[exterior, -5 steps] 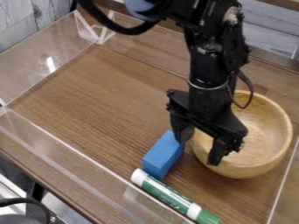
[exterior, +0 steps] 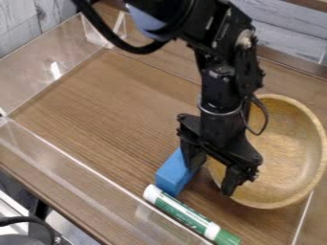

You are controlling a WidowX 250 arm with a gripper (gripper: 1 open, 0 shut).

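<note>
My black gripper (exterior: 217,158) hangs low at the centre right, open, over the left rim of a round wooden bowl (exterior: 288,172) and the upper end of a blue block (exterior: 173,178). The block lies on the wooden surface left of the bowl; its upper end is partly hidden by the fingers. Whether the fingers touch the block cannot be told.
A white and green tube (exterior: 179,211) lies in front of the block. A clear wall (exterior: 64,153) edges the wooden surface at left. The upper left of the surface (exterior: 115,100) is clear.
The gripper has shifted slightly left from over the bowl, toward the blue block. The block looks little changed.
</note>
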